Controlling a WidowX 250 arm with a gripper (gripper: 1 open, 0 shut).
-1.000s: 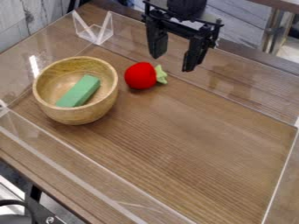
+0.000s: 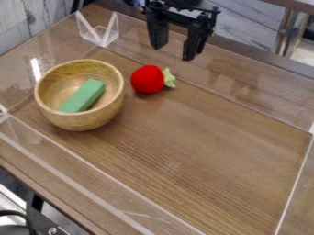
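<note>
My dark gripper (image 2: 178,46) is at the top centre, high over the table (image 2: 215,156). Its fingers are open. A red round object with a green leafy top (image 2: 149,80) lies on the table below and left of it. At the left, a wooden bowl (image 2: 51,96) holds a green elongated block (image 2: 81,95).
A clear, V-shaped plastic piece (image 2: 95,30) stands at the top left near the wall. The right and front of the table are clear. A dark coiled cable or hose (image 2: 13,225) is at the lower left corner.
My gripper has moved up in the view over the last second. The objects on the table look unmoved.
</note>
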